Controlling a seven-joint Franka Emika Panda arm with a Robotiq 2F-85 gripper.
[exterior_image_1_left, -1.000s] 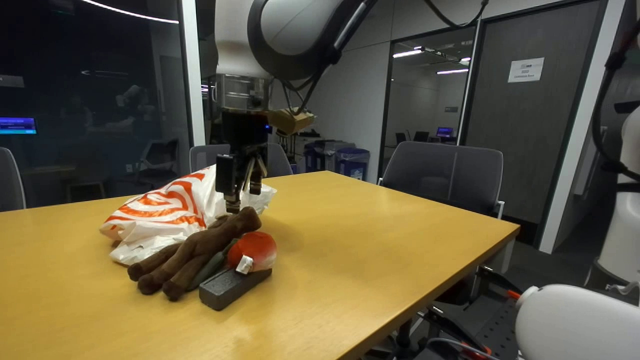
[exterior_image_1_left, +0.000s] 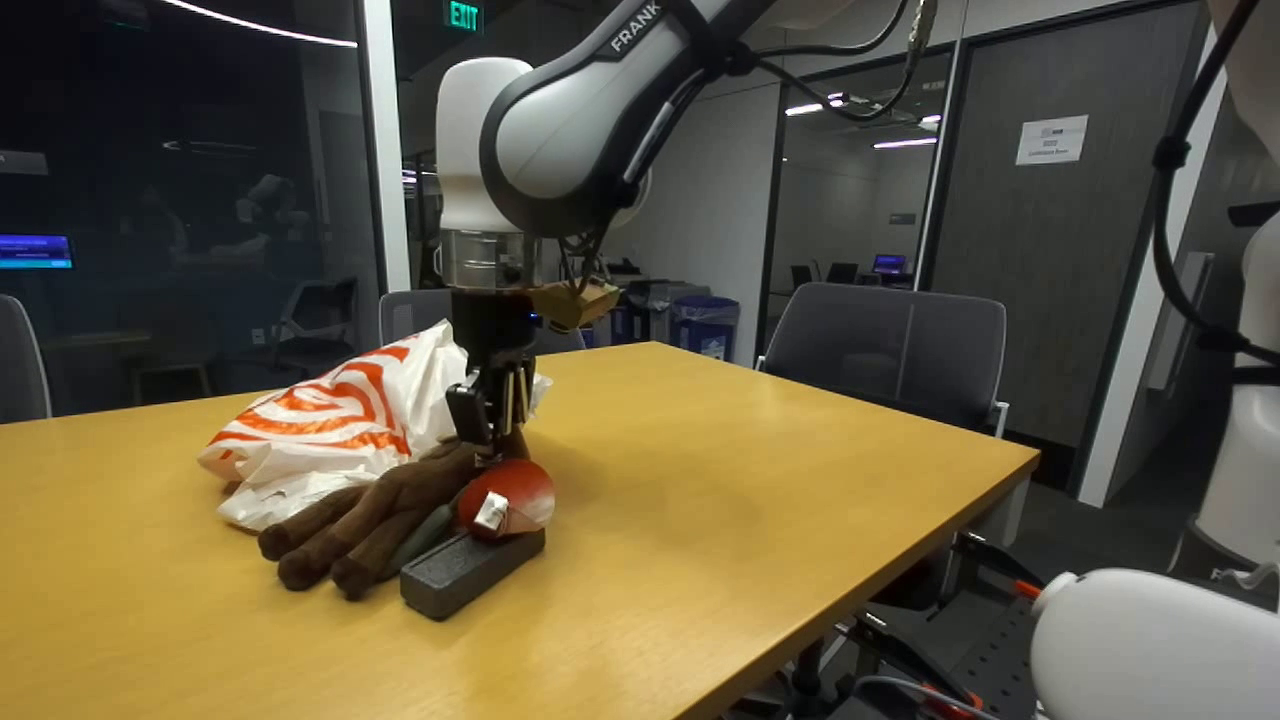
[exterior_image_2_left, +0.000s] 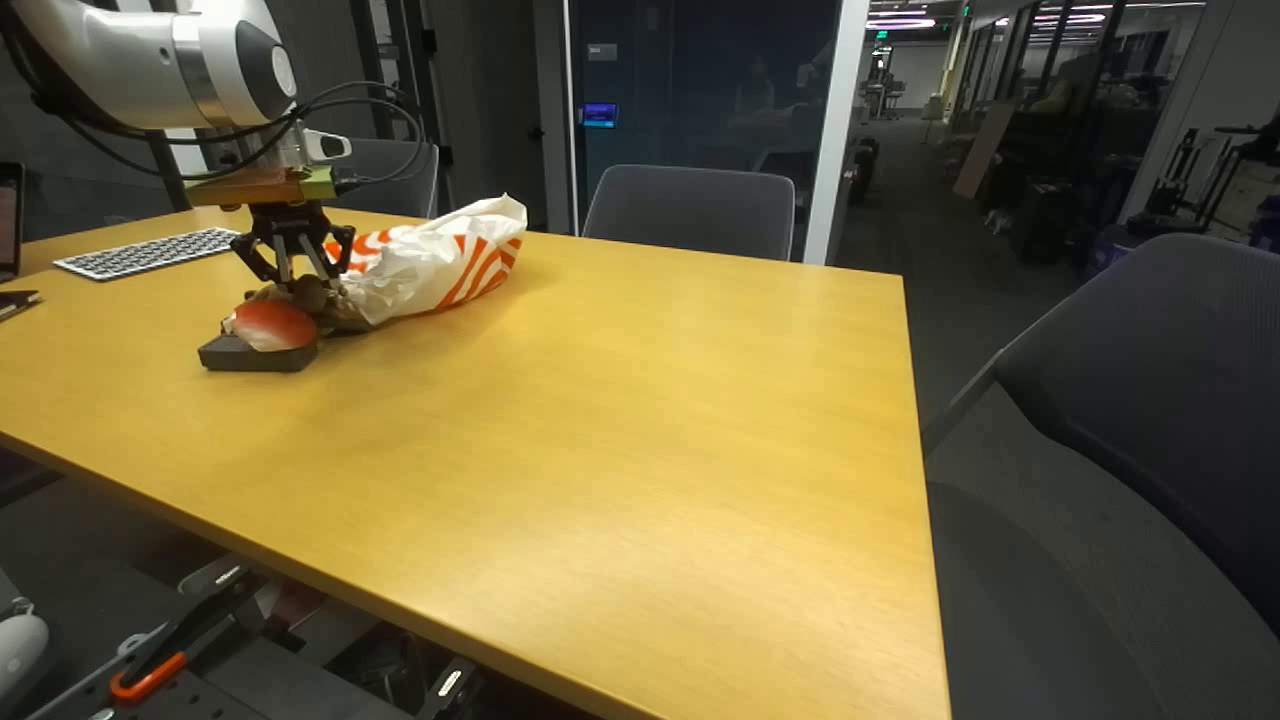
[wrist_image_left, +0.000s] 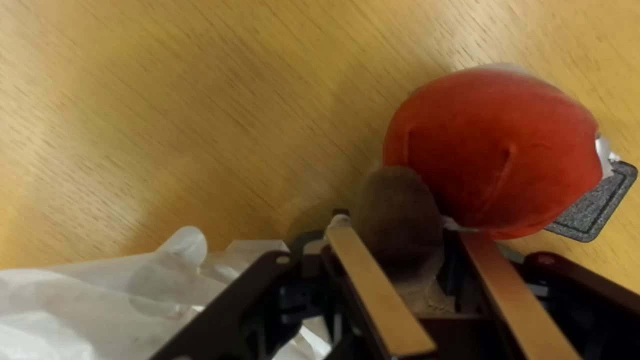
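Note:
A brown plush toy with several long limbs (exterior_image_1_left: 378, 516) lies on the table. My gripper (exterior_image_1_left: 498, 446) is lowered over its far end, pointing down. In the wrist view, one rounded brown end (wrist_image_left: 397, 207) of the toy sits between the two fingers of my gripper. The fingers stand apart, one on each side; whether they press on it cannot be made out. Right beside them is a red and white soft toy (wrist_image_left: 492, 144) with a white tag, resting against a dark grey block (exterior_image_1_left: 470, 574). A dull green piece (exterior_image_1_left: 429, 536) shows between the plush and the block.
A crumpled white plastic bag with orange stripes (exterior_image_1_left: 348, 414) lies close behind the toys, next to the gripper. At the far left in the second exterior view are a keyboard (exterior_image_2_left: 150, 252) and part of a laptop (exterior_image_2_left: 10, 222). Much of the table (exterior_image_2_left: 624, 444) is bare.
My gripper has come down from above the brown plush to around its end. The plush, the red and white toy and the block lie almost where they were.

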